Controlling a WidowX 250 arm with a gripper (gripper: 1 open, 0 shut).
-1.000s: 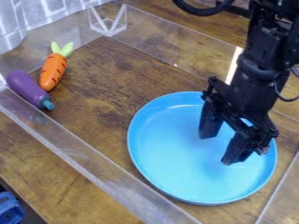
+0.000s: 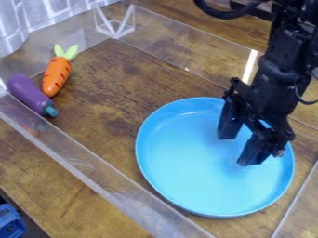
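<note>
The black gripper (image 2: 255, 139) reaches down from the top right over the blue plate (image 2: 192, 175), its fingers over the plate's upper right part. The fingers are apart, and nothing shows between them. At the left, a toy carrot (image 2: 56, 74) and a purple toy eggplant (image 2: 28, 95) lie on the wooden surface.
Clear plastic walls (image 2: 93, 172) border the wooden work area (image 2: 118, 102). A small blue object (image 2: 7, 223) sits outside at the bottom left. The middle left of the wood is bare.
The gripper has shifted very slightly, with its fingers a little higher than before. The toys and plate look unmoved.
</note>
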